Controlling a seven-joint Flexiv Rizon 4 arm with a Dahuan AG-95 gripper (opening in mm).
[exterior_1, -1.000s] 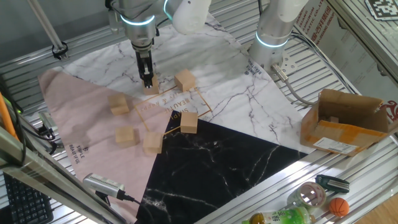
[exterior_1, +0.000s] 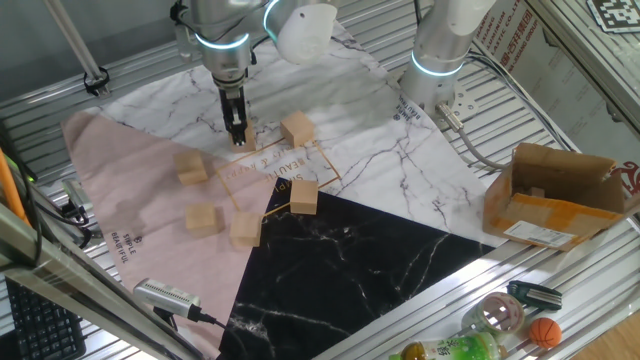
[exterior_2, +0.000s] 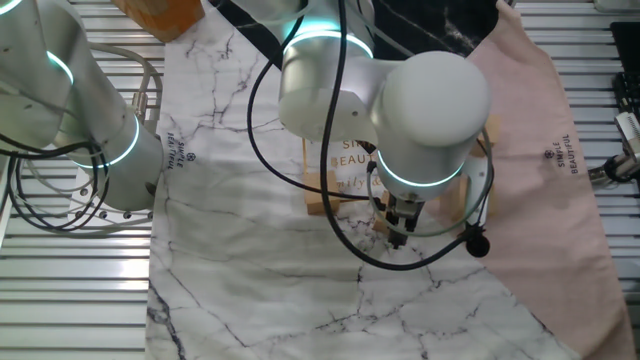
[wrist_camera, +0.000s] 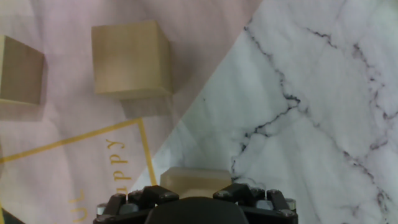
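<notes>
My gripper (exterior_1: 238, 142) points down at a light wooden block (exterior_1: 248, 136) at the back of the cloth, by the edge of its pink part. In the wrist view the block (wrist_camera: 195, 178) shows at the bottom, between and beyond the fingertips, which stand apart. Whether the fingers press on it is not clear, as its lower part is hidden by the gripper. Exterior view 2 shows the gripper (exterior_2: 400, 238) low beside the block (exterior_2: 381, 226), mostly covered by the arm.
Other wooden blocks lie around the printed frame: one (exterior_1: 297, 128) close at the right, one (exterior_1: 191, 167) at the left, one (exterior_1: 304, 197) on the black corner, and two (exterior_1: 246, 229) in front. An open cardboard box (exterior_1: 548, 205) stands at the far right. White marbled cloth (exterior_1: 390, 165) is clear apart from the wooden blocks near the gripper.
The upper arm has shifted very slightly since one second ago. The gripper stays at the same block, and the blocks have not visibly moved.
</notes>
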